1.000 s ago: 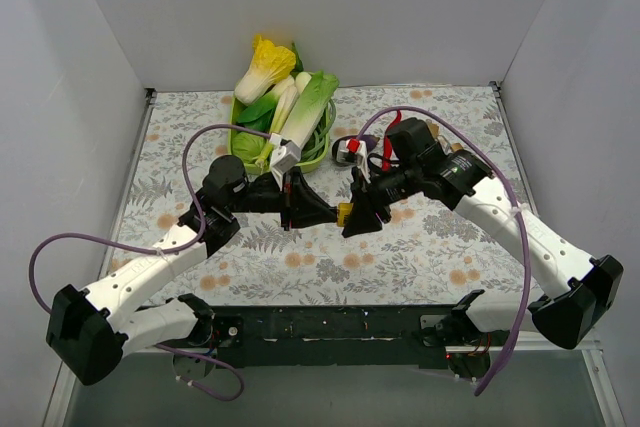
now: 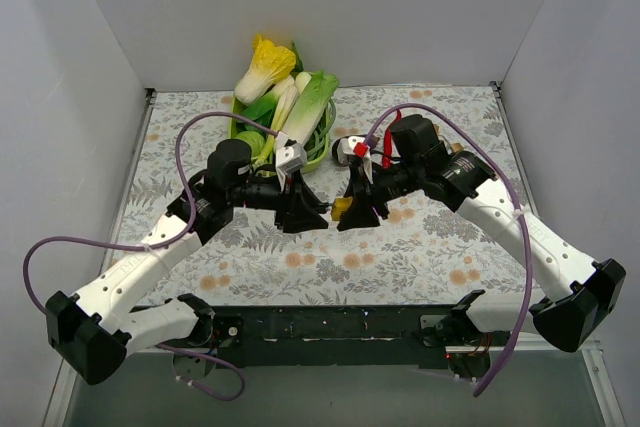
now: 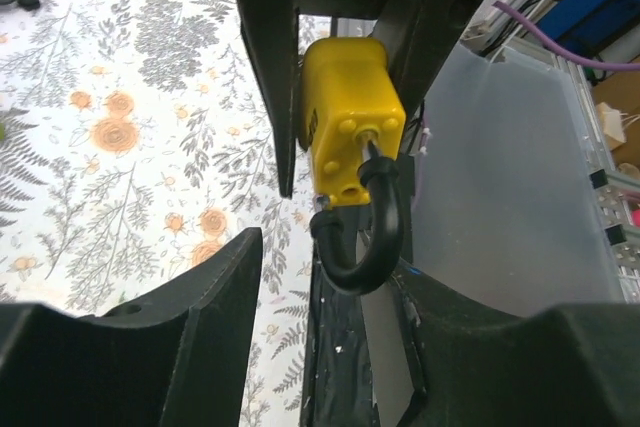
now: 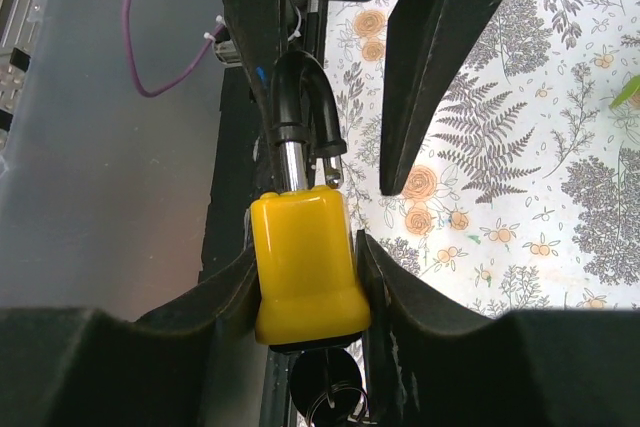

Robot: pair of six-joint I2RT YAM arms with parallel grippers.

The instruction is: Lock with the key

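A yellow padlock (image 4: 308,277) with a black shackle (image 3: 362,247) is held by its body between the fingers of my right gripper. The shackle faces my left gripper. One silver leg enters the body; the other leg's tip shows by the body's edge, and whether it sits in its hole cannot be told. My left gripper is open, its fingers (image 3: 222,317) spread either side of the shackle and not closed on it. From above, the yellow body (image 2: 342,208) shows between both grippers, over the table. No key can be made out.
At the back, a green basket (image 2: 323,153) is full of leafy vegetables. Red peppers (image 2: 389,140) and a dark round item (image 2: 339,150) lie behind the right gripper. Patterned table (image 2: 300,282) is clear in front and at both sides.
The left gripper's fingers have spread apart from their closed position, and the gripper has drawn slightly left. My right gripper and the padlock have shifted only a little.
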